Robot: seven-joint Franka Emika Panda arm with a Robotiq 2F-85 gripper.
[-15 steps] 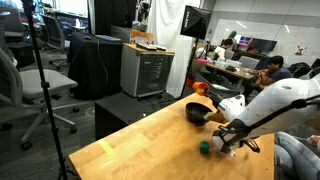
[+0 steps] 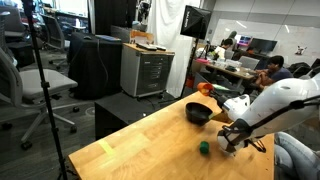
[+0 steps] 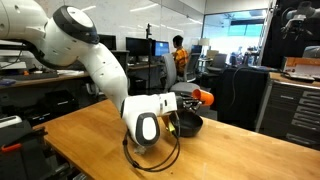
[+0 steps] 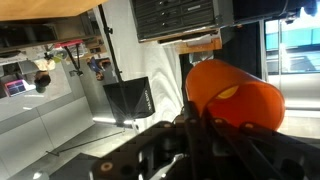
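An orange cup is held up by my gripper, shut on its near side. The cup is above a black bowl, on the side away from the arm's base, and apart from it. In the wrist view the orange cup fills the space past the dark fingers; its contents cannot be made out. From the other side, the cup shows just above and to the right of the bowl.
On the table, near the arm, lies a small green object. A yellow item is beside the bowl, partly hidden by the arm. Bare tabletop stretches beyond the bowl. Drawers stand behind.
The cup and gripper have shifted slightly to the right in exterior view 1. The bowl and the green object have stayed in place.
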